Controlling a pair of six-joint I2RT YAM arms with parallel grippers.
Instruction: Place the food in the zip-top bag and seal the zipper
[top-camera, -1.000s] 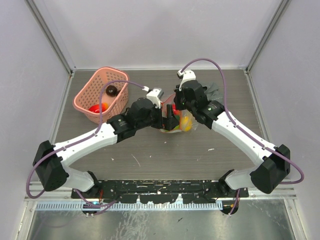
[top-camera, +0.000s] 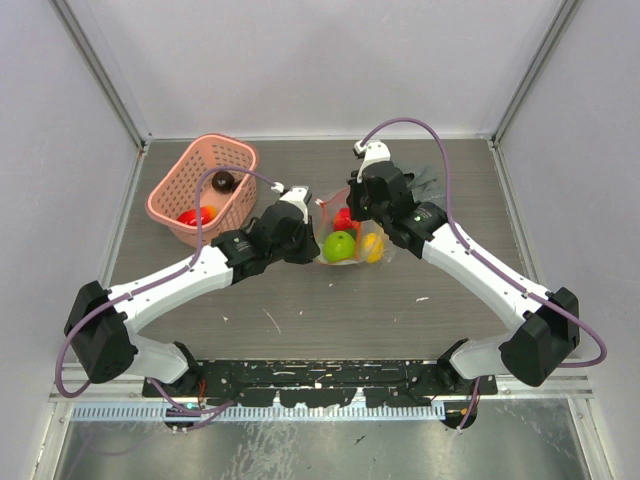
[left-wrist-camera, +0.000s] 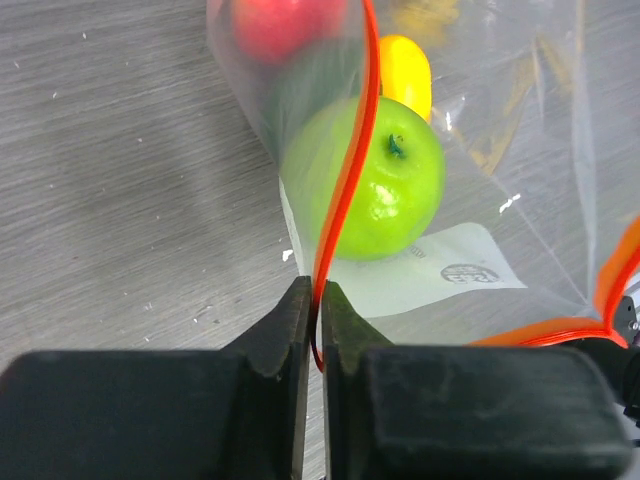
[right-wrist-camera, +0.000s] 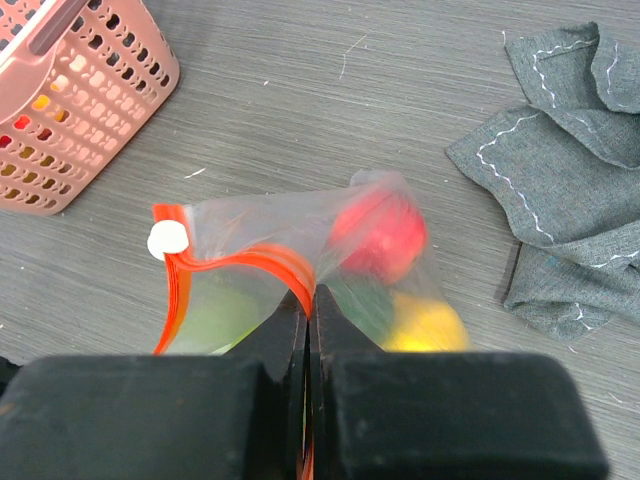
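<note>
A clear zip bag with orange zipper edges (left-wrist-camera: 350, 180) holds a green apple (top-camera: 339, 246), a red item (right-wrist-camera: 378, 232) and yellow items (right-wrist-camera: 428, 325). My right gripper is shut on the bag's zipper edge. My left gripper has its fingertips close together at the near zipper edge; whether it grips that edge is hard to tell. The bag's white slider tab (right-wrist-camera: 168, 238) shows in the right wrist view.
A pink basket (top-camera: 170, 190) with a dark round item and red pieces stands at the back left. A grey cloth (right-wrist-camera: 560, 190) lies behind the bag on the right. The front table is clear.
My left gripper pulled back from over the bag and now sits lower at its near left edge, its fingers closer together. The right arm has stayed still.
</note>
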